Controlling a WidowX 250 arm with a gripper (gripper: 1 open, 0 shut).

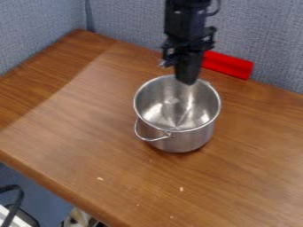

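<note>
A steel pot (176, 124) with a wire handle stands on the wooden table (83, 133), right of centre. My black gripper (185, 69) hangs over the back of the pot, its lower end at about the rim's height in the image. It is shut, and I see nothing between its fingers, though it is small and dark. Behind it a red cylinder (232, 65) lies on its side near the back of the table.
The table is clear to the left, the front and the right of the pot. Grey padded walls (263, 35) stand along the back and left edges.
</note>
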